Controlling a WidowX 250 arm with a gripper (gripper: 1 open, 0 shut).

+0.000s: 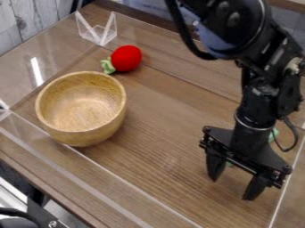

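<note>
My black gripper [244,163] hangs low over the wooden table at the right, its fingers pointing down near the surface; whether it is open or shut is hard to tell. A small green object [273,134] is partly hidden behind the arm at the right.
A large wooden bowl [81,105] stands at the left. A red round object with green [125,58] lies at the upper left, near a white wire-like item [98,27] at the back. The middle and front of the table [131,178] are clear.
</note>
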